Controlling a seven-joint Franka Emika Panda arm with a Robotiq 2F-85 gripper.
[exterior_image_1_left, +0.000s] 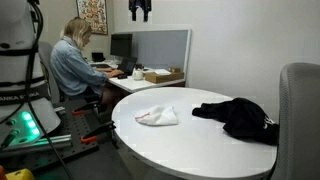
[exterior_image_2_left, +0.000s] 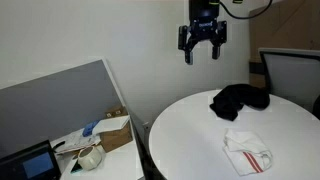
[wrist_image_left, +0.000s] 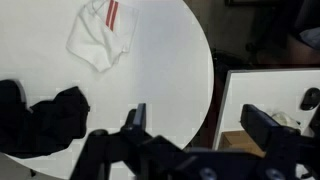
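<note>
High above the round white table, my gripper stands open with nothing between its fingers. A white cloth with red stripes lies loosely spread and a bit creased on the tabletop. Apart from it, a crumpled black cloth rests near the table's edge. In the wrist view the white cloth appears at the upper left and the black cloth at the lower left. My gripper shows along the bottom there, away from both cloths.
A grey chair stands close by the table. In front of a grey partition, a desk holds a monitor, a mug and a box. A person sits at a desk in the back. Much of the tabletop is bare.
</note>
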